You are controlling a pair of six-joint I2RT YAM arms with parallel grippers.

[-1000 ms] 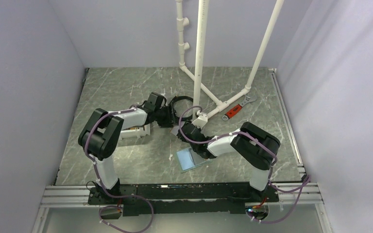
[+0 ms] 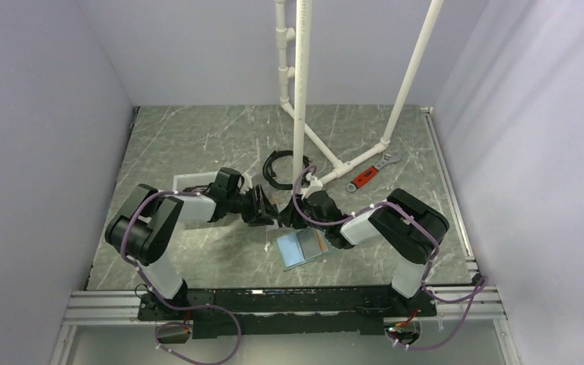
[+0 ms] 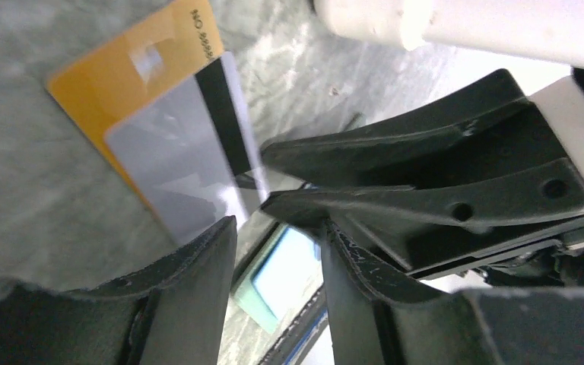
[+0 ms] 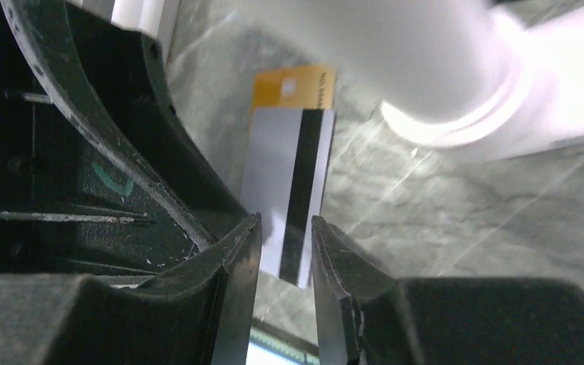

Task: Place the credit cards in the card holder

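Observation:
A silver card with a black stripe [image 4: 303, 175] overlaps an orange card [image 4: 293, 87]; the pair appears between the two arms in both wrist views. My right gripper has a gap between its fingers, with the silver card's near end seen through it; whether it touches the card cannot be told. My left gripper also has parted fingers, near the silver card [image 3: 175, 144] and just by the right gripper's dark fingers [image 3: 418, 201]. The light blue card holder [image 2: 292, 251] lies open on the table in front of the right arm, partly covered by it.
White pipes [image 2: 299, 91] rise behind the grippers, one very near the right gripper. A black cable coil [image 2: 269, 169] and a red-handled wrench [image 2: 365, 176] lie farther back. The left arm partly covers a white tray [image 2: 182, 181]. Bare table lies at front left.
Over the last second my left gripper has come toward the table's front. My right gripper has lately shifted frontward and slightly right. The upright pipe has moved a little left since about a second ago.

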